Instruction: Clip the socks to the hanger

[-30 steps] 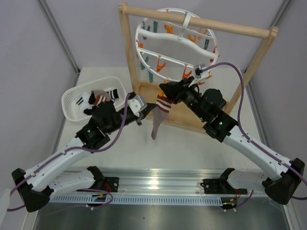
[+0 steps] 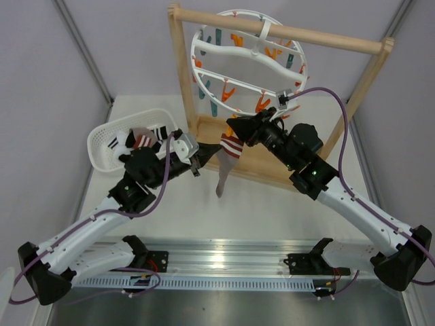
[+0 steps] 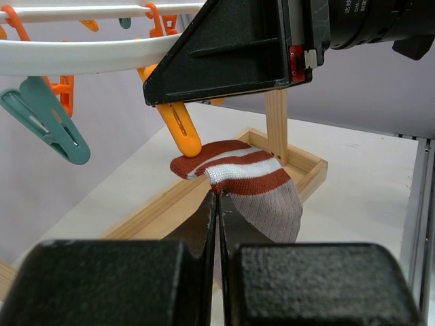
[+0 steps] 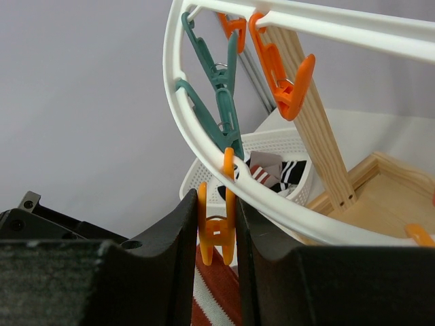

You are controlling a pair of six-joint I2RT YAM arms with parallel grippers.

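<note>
A grey sock with red and white stripes (image 2: 230,156) hangs from the tips of my left gripper (image 2: 216,146), which is shut on its striped cuff (image 3: 248,178). Just above the cuff, my right gripper (image 2: 237,127) is shut on an orange clip (image 4: 216,234) on the white hanger ring (image 3: 81,58). In the left wrist view the clip's lower end (image 3: 180,129) is at the cuff's upper edge; whether it grips the fabric I cannot tell.
A white basket (image 2: 102,146) with more socks sits on the left. The hanger hangs from a wooden frame (image 2: 326,37) on a wooden base (image 2: 265,170). Other orange and teal clips line the ring. The front of the white table is clear.
My left arm's wrist has shifted slightly and the sock's hanging end has swayed a little. My right gripper stays at the clip, with barely any movement.
</note>
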